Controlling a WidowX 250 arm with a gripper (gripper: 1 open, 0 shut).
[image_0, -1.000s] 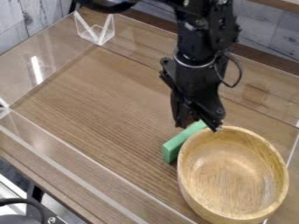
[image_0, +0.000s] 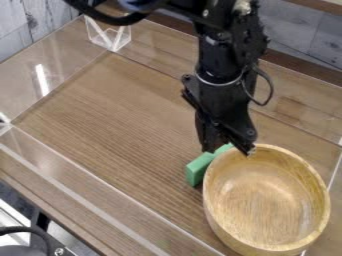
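Observation:
My gripper (image_0: 218, 138) is shut, its tips pointing down just above a green block (image_0: 201, 168) on the wooden table. The block lies against the left side of a large beige bowl (image_0: 267, 235), partly hidden behind the rim and the gripper. Whether the tips touch the block or the bowl I cannot tell. Nothing shows between the fingers.
A clear plastic stand is at the back left. The table (image_0: 100, 120) is clear across its left and middle. A wall runs along the back and left, and a black cable lies at the bottom left corner.
The gripper has shifted slightly left and changed its angle a little. The block and bowl look nearly unchanged.

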